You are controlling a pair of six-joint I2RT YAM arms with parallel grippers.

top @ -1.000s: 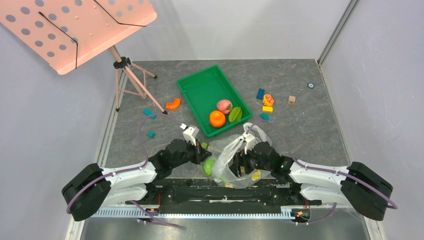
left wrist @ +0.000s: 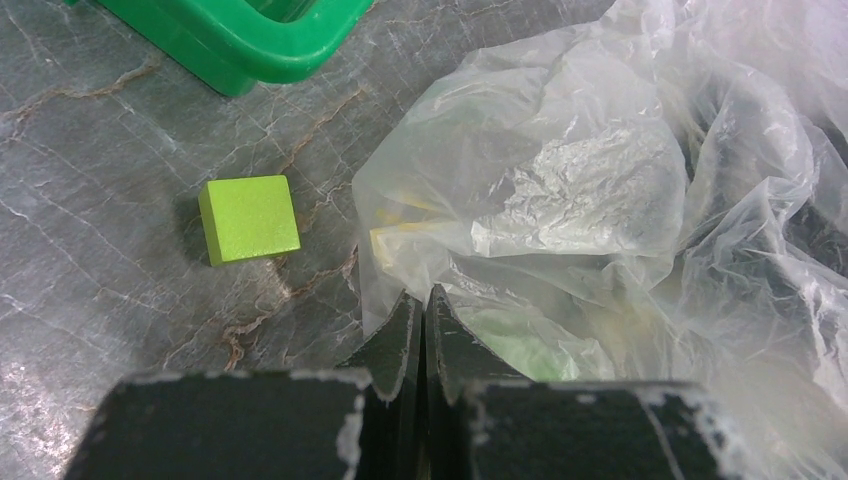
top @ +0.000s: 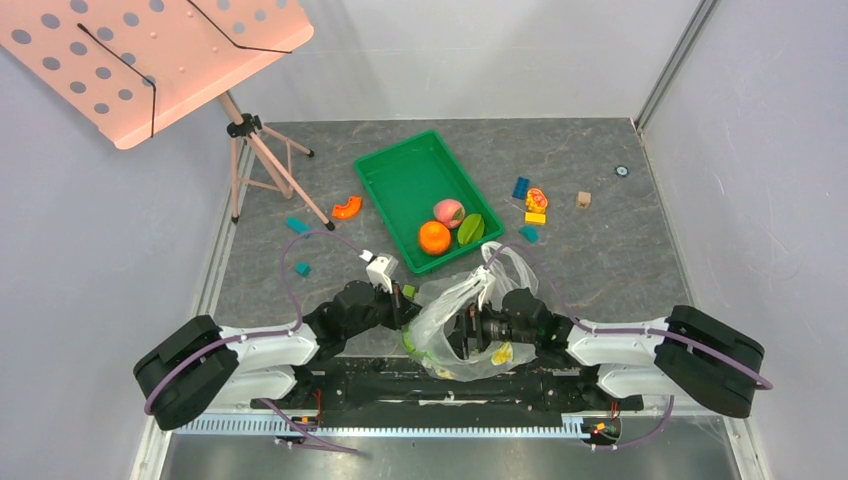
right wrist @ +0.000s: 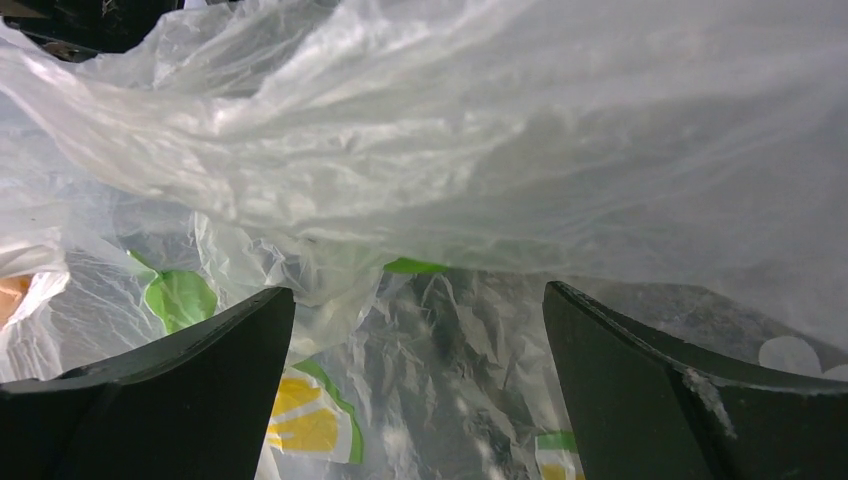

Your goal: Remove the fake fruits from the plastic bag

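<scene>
The crumpled translucent plastic bag (top: 450, 320) lies at the front centre, with pale green and yellow showing through it. My left gripper is shut on the bag's left edge. My right gripper is open inside the bag's folds, film above it and green and yellow patches below; whether these are fruits or print is mostly unclear. In the green tray (top: 405, 185) behind the bag sit an orange (top: 434, 237), a peach (top: 449, 211) and a green starfruit (top: 470, 229).
A lime-green cube (left wrist: 250, 220) lies left of the bag. Small coloured blocks are scattered either side of the tray. A pink stand (top: 190, 60) occupies the back left. The right side of the floor is mostly clear.
The left gripper has barely moved.
</scene>
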